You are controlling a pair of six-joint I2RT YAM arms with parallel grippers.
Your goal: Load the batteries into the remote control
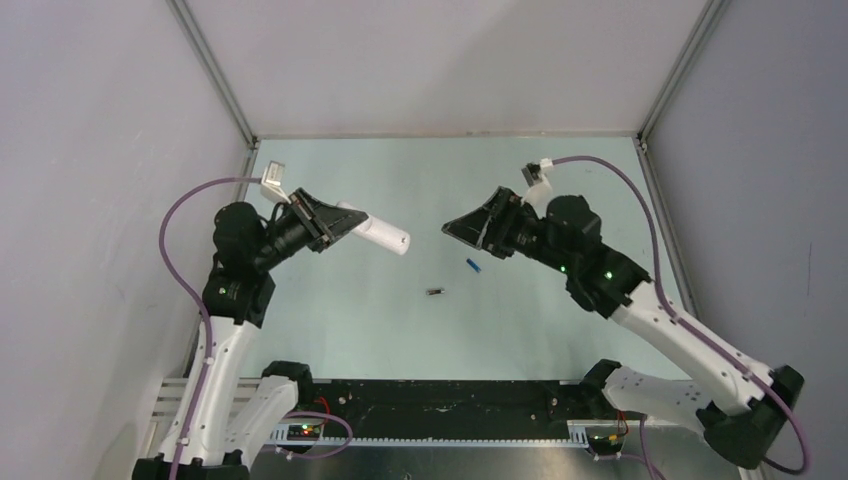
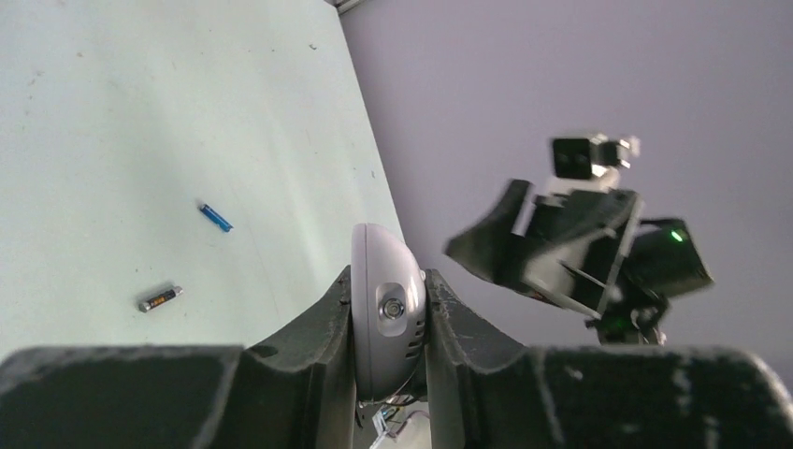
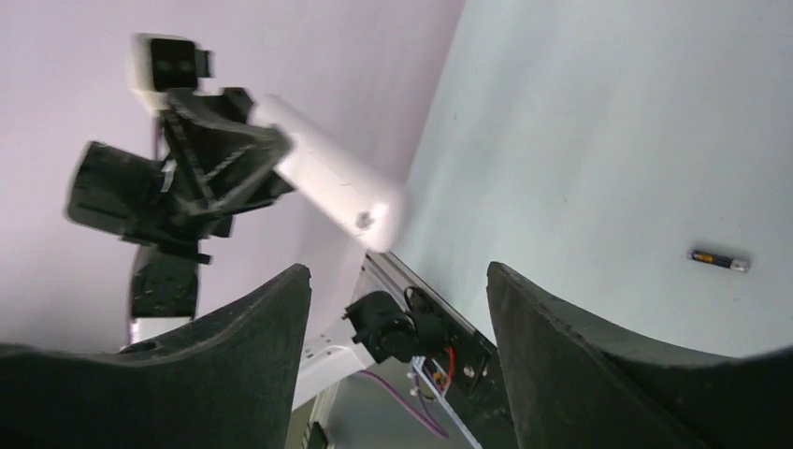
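Note:
My left gripper (image 1: 340,222) is shut on the white remote control (image 1: 383,233), which juts out toward the middle, a small screw visible on it in the left wrist view (image 2: 388,313). Two loose batteries lie on the table: a blue one (image 1: 473,265) and a dark one with silver ends (image 1: 435,291), also visible in the right wrist view (image 3: 718,259). My right gripper (image 1: 450,227) hangs apart from the remote, to its right, its fingers parted with nothing seen between them.
The pale table (image 1: 360,340) is clear apart from the batteries. Plain walls close it in at left, right and back, and a dark rail (image 1: 450,400) runs along its front edge.

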